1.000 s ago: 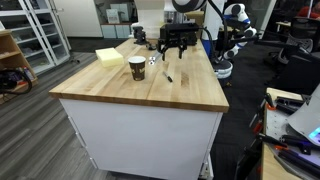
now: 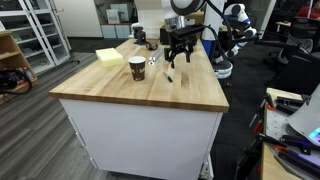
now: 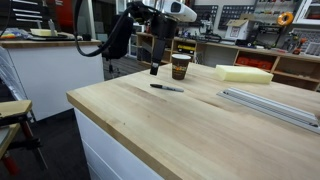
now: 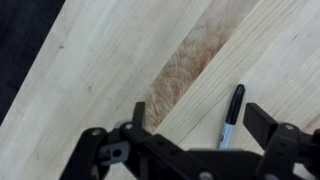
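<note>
A dark marker [image 4: 233, 112] with a light lower barrel lies on the wooden tabletop [image 4: 80, 110]. Its lower end runs behind the gripper in the wrist view. The same marker [image 3: 167, 88] shows flat on the table near the cup in exterior view 2. My black gripper is open above the table, its fingers apart and nothing held. In the wrist view the marker sits between the fingertips' sides, closer to the right finger [image 4: 255, 118]. Exterior view 1 has the gripper [image 2: 176, 64] above and slightly behind the marker [image 2: 169, 78].
A dark patterned cup [image 3: 180, 66] stands on the table close to the marker. Further off are a yellow block [image 3: 244, 74] and a long metal rail [image 3: 270, 106]. Much of the near tabletop is bare.
My gripper has shifted slightly to the right in exterior view 1 and appears a little turned. The marker and cup have stayed in place.
</note>
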